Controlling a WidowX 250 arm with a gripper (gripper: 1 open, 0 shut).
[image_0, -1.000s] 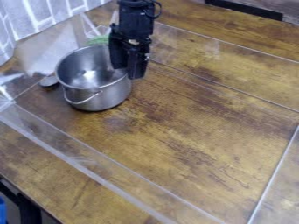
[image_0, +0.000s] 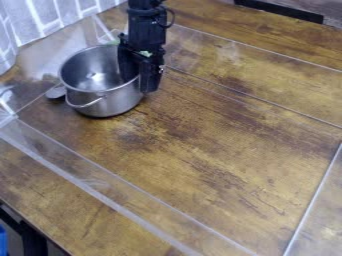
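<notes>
A steel pot (image_0: 104, 95) with a wire handle sits at the upper left of the wooden table. The black gripper (image_0: 142, 68) is lowered at the pot's right rim, partly over it. Its fingers are dark and overlap the pot, so I cannot tell whether they are open or shut, or what is between them.
A light cloth and curtain lie behind the pot at the upper left, with a small silvery item beside the pot. The middle and right of the table are clear. A dark ledge edges the back right.
The pot has shifted and turned slightly toward the left. My gripper has moved a little lower and left, against the rim.
</notes>
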